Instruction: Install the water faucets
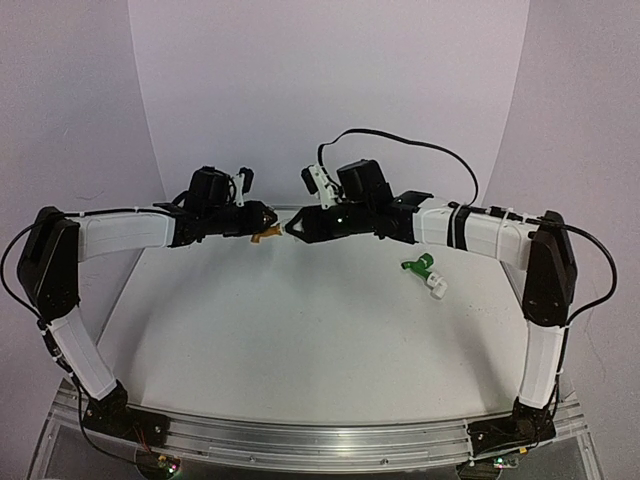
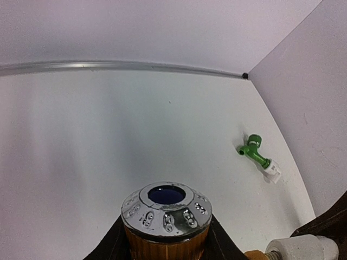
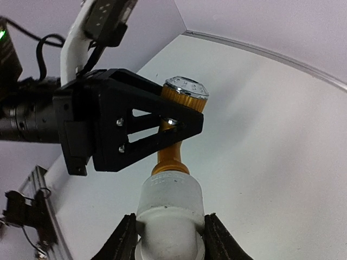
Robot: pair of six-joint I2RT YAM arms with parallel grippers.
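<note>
In the right wrist view, an orange faucet [image 3: 171, 150] with a chrome-capped knob [image 3: 186, 86] is clasped by my left gripper, shut around it just below the knob. A white pipe fitting [image 3: 171, 197] sits against the faucet's orange end, and my right gripper is shut on this fitting. The left wrist view shows some metal thread [image 2: 275, 255] between the orange part and the white fitting [image 2: 303, 249]; how deep it goes in is hidden. Both grippers are above the far middle of the table, close together.
A green faucet [image 1: 420, 266] with a white fitting [image 1: 437, 286] on its end lies on the table at the right. The white table [image 1: 290, 350] is otherwise bare, closed in by pale walls [image 1: 330, 90] at the back and sides.
</note>
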